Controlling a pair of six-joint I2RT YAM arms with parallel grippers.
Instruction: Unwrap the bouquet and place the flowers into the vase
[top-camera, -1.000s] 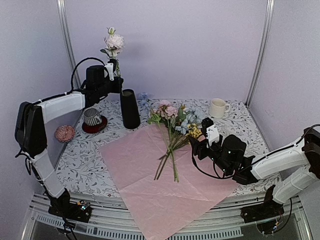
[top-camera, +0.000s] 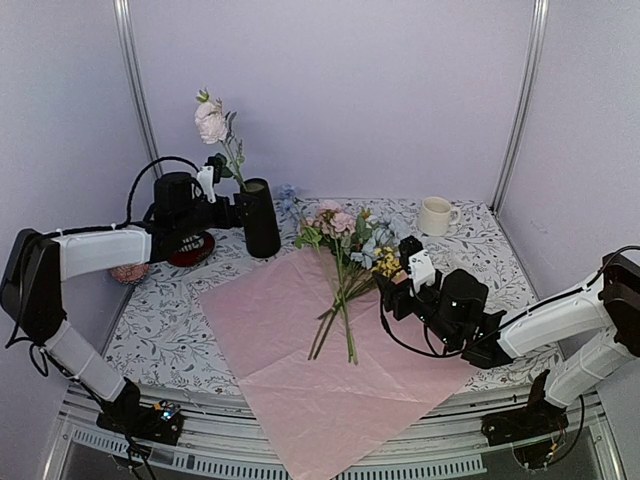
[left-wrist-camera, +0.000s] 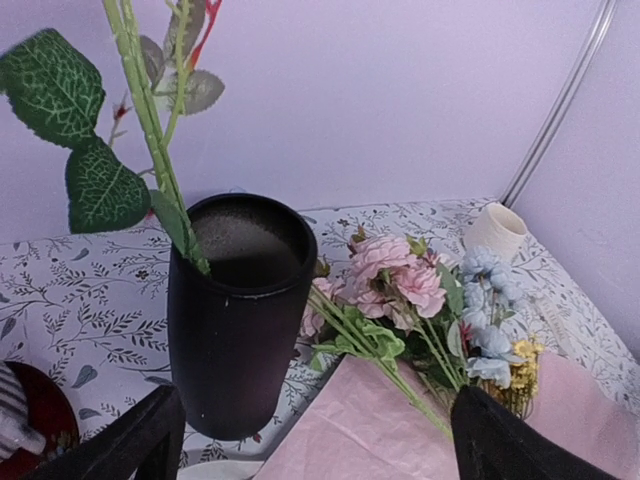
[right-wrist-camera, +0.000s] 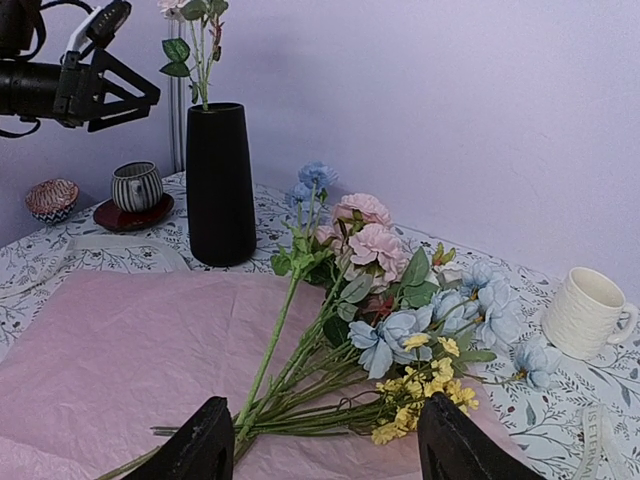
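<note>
A tall black vase (top-camera: 262, 225) (left-wrist-camera: 235, 350) (right-wrist-camera: 220, 200) stands at the back left, holding a pale pink rose (top-camera: 211, 122) on a leafy stem. My left gripper (top-camera: 230, 210) is open beside the vase, with the stem free of its fingers. A pile of pink, blue and yellow flowers (top-camera: 340, 240) (left-wrist-camera: 400, 275) (right-wrist-camera: 380, 345) lies on pink paper (top-camera: 260, 370). My right gripper (top-camera: 395, 280) stands open at the right of the pile, with nothing between its fingers in the right wrist view.
A white mug (top-camera: 437, 216) (right-wrist-camera: 585, 310) stands at the back right. Left of the vase are a striped cup (right-wrist-camera: 135, 186) on a red saucer and a patterned bowl (right-wrist-camera: 52, 200). Walls bound the back and sides.
The right arm is still.
</note>
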